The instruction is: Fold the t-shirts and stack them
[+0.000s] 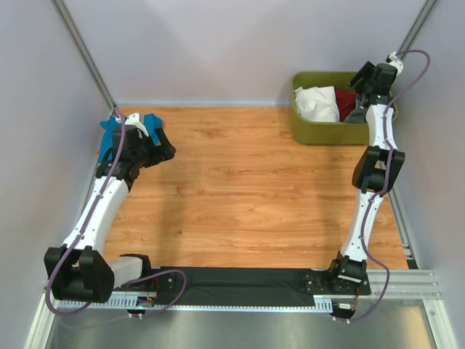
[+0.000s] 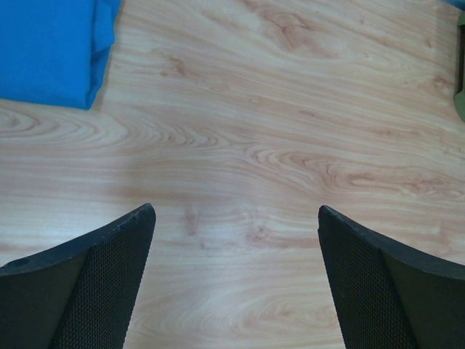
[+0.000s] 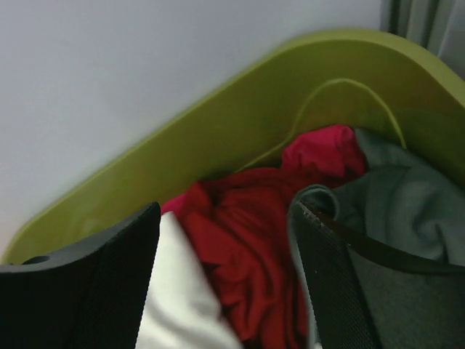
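Observation:
A blue folded shirt (image 1: 154,123) lies at the table's far left, partly behind my left arm; its neat edge shows in the left wrist view. Over the bare wood just right of it, my left gripper is open and empty. At the back right, the olive bin holds a white cloth (image 1: 317,104), a red one (image 1: 345,102) and a grey one (image 3: 407,203). My right gripper points down into that bin, its fingers apart. Between and below them show white and red cloth, and a grey fold stands close against the right finger (image 3: 330,269).
The bin (image 1: 330,133) has raised walls near the right gripper, with the back wall (image 1: 218,51) and a corner rail close by. The middle of the wooden table (image 1: 247,189) is clear.

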